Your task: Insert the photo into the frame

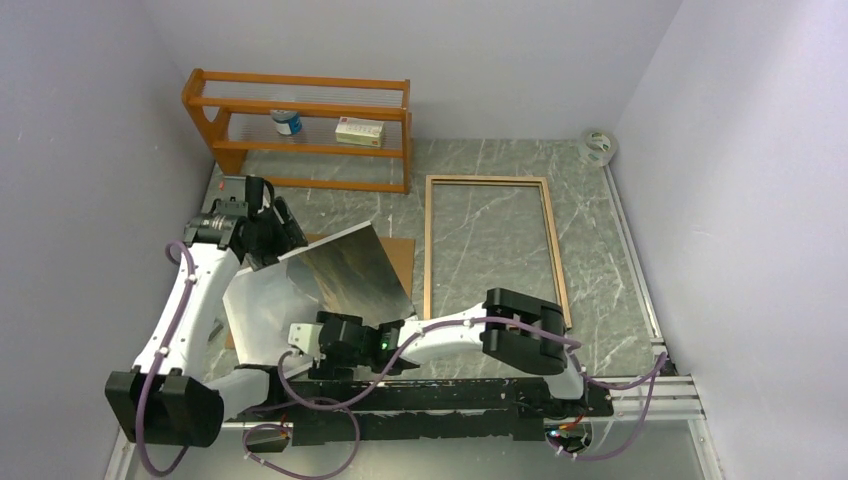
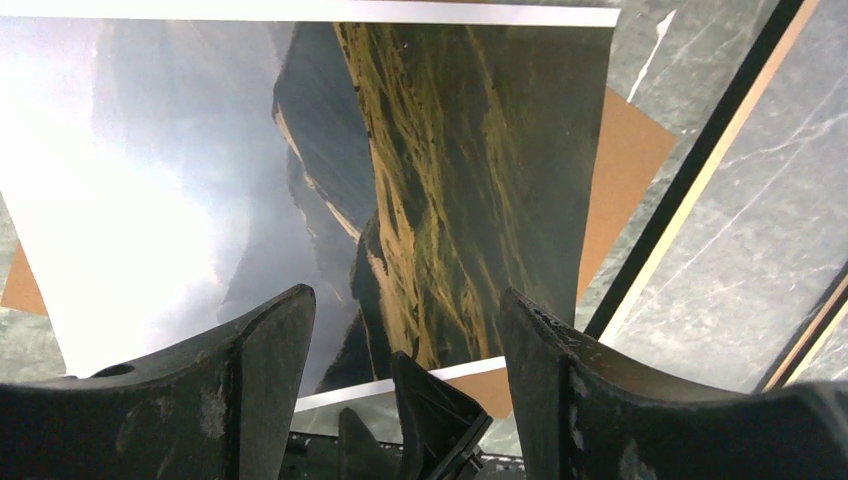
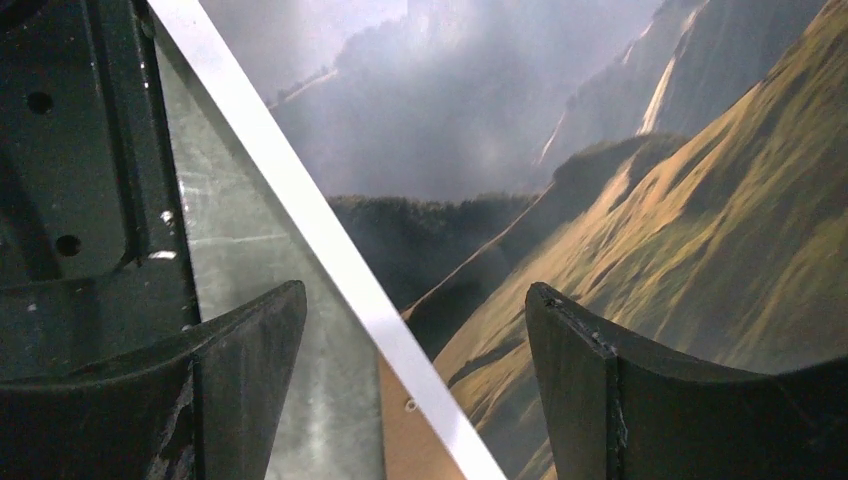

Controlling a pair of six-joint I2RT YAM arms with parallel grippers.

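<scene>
The photo [image 1: 345, 265] lies tilted on a brown board [image 1: 398, 258] at left, a landscape with a white border. My left gripper [image 1: 275, 230] hangs over its upper left part; in the left wrist view its open fingers point down at the photo [image 2: 470, 180] with nothing between them. My right gripper [image 1: 335, 350] is low at the photo's front edge; in the right wrist view its fingers stand apart either side of the white border [image 3: 340, 260], open. The empty wooden frame [image 1: 428, 240] lies to the right of the photo.
A wooden rack [image 1: 300, 185] with a tin [image 1: 286, 123] and a box [image 1: 359, 130] stands at the back left. A tape roll [image 1: 598, 146] sits at the back right corner. A dark rail [image 1: 450, 395] runs along the front edge. Walls close both sides.
</scene>
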